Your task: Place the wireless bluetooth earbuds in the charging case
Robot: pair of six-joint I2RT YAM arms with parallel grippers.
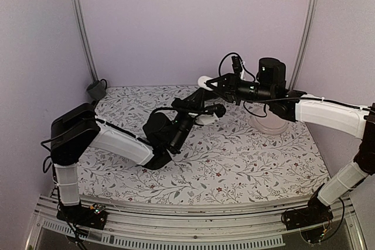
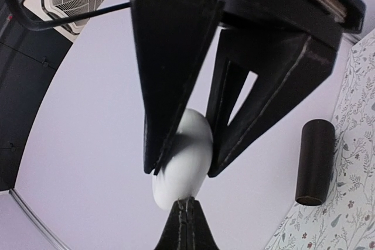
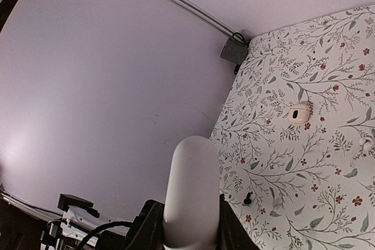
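The smooth white earbud case (image 2: 186,165) is clasped by my right gripper, its dark fingers (image 2: 170,86) on either side of it. In the right wrist view the case (image 3: 192,191) stands up lengthwise; its lid looks closed. Below its lower end, my left gripper has its fingertips together, with nothing between them and the case outside. From above, both grippers meet high over the table, the case (image 1: 205,82) at the right one's tip. A small white item (image 3: 368,143), perhaps an earbud, lies at the right edge of the right wrist view.
A pale rounded object (image 3: 299,113) with a dark oval and a small black piece (image 3: 248,198) lie on the flowered table. A grey mug (image 1: 96,89) stands back left, a pale round dish (image 1: 269,123) at right. The table's front is clear.
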